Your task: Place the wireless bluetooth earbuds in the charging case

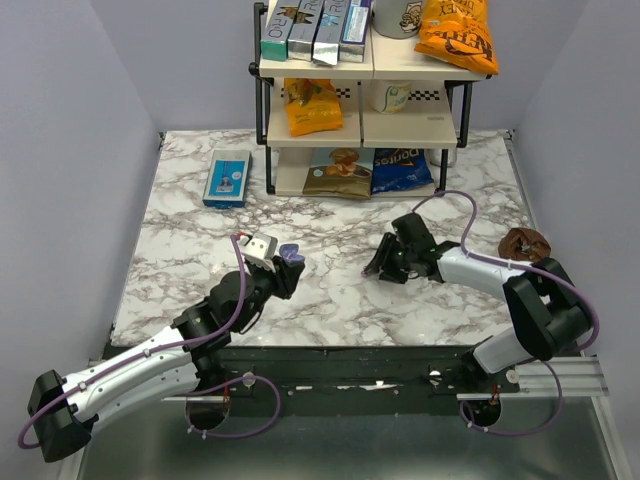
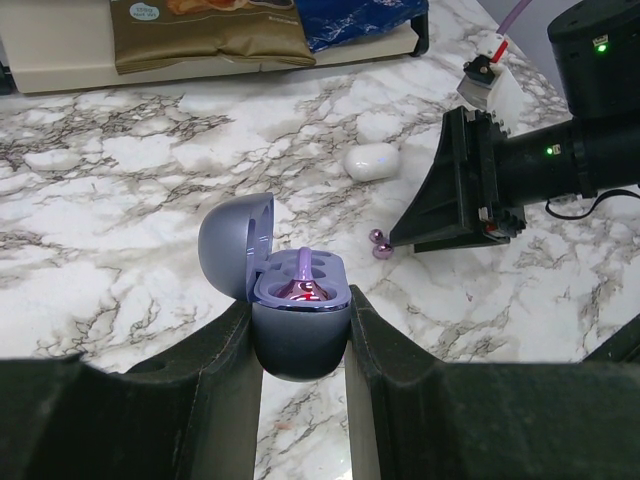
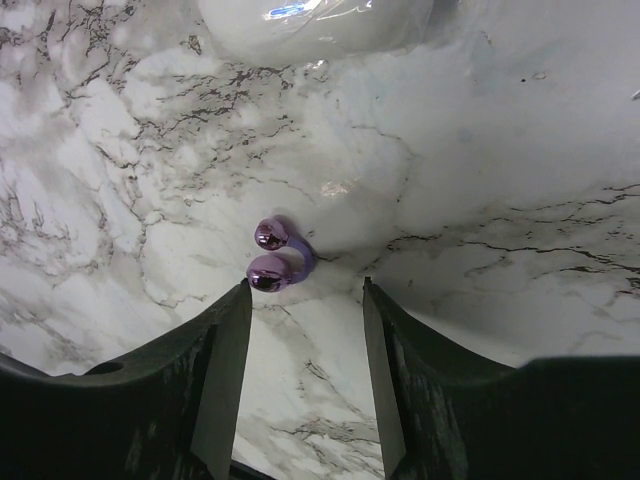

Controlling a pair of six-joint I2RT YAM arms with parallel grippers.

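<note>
My left gripper is shut on the purple charging case (image 2: 301, 345), held upright above the table with its lid (image 2: 228, 248) raised. One purple earbud (image 2: 304, 268) stands in the case's hollow. A second, C-shaped purple earbud (image 3: 305, 258) with shiny round ends lies on the marble table. In the right wrist view my right gripper is part open, its fingertips around the near side of that earbud's spot, the left fingertip close to the larger end. Nothing sits clamped between its fingers. From above, this earbud is mostly hidden by the right gripper (image 1: 374, 270).
A glossy white rounded object (image 2: 372, 161) lies behind the loose earbud. At the back stands a shelf (image 1: 420, 125) with snack bags. A blue box (image 1: 227, 178) lies back left and a brown pouch (image 1: 524, 245) far right. The middle of the table is clear.
</note>
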